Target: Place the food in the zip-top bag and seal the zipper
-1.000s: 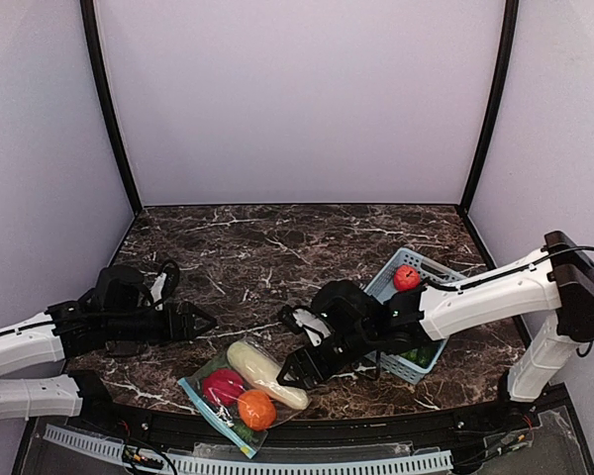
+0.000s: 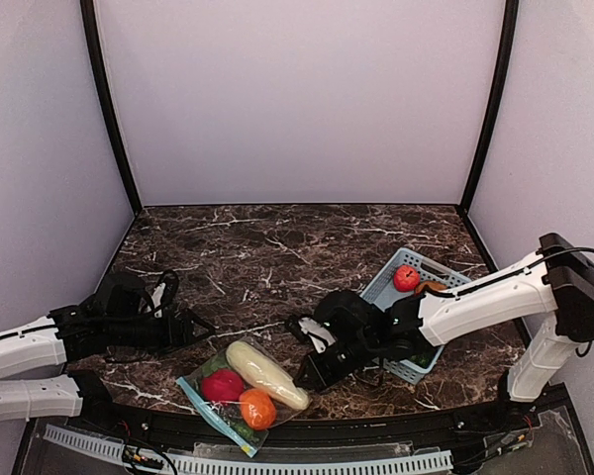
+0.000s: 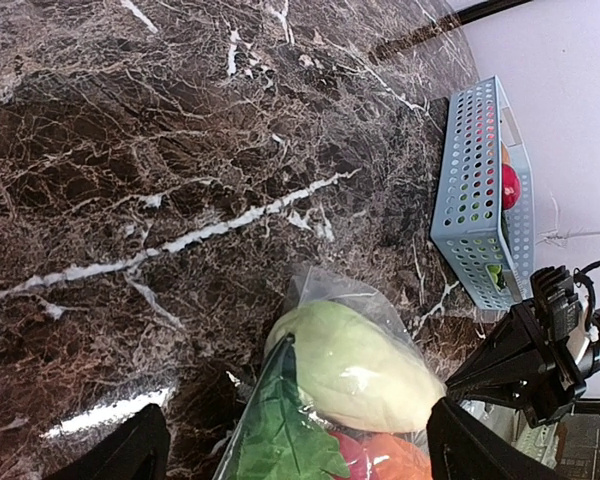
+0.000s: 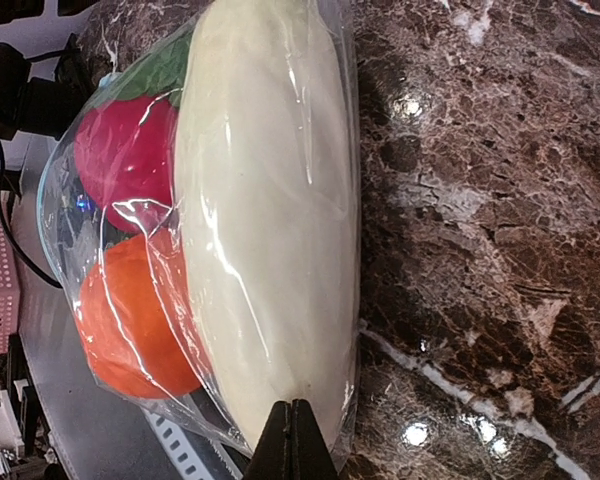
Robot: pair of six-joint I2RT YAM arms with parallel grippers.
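The clear zip bag (image 2: 207, 418) lies at the table's front edge, its blue-green zip strip toward the front left. Inside it are a long pale food (image 2: 267, 374), a pink-red round food (image 2: 222, 385), an orange one (image 2: 257, 409) and something green (image 3: 280, 435). My right gripper is shut with its tips at the near end of the pale food; whether any bag film is caught between them is hidden. Left of the bag, my left gripper (image 2: 200, 329) stands open, its fingers (image 3: 130, 445) wide apart and apart from the bag in the top view.
A light blue basket (image 3: 470, 165) stands at the right, holding a red food (image 2: 406, 278) and others, partly behind my right arm. The dark marbled table (image 2: 247, 257) is clear at the middle and back. A slotted rail (image 2: 307, 463) runs along the front.
My right gripper has shifted slightly right and toward the front along the pale food, its fingers now lower against the bag's right end. The left arm has barely moved.
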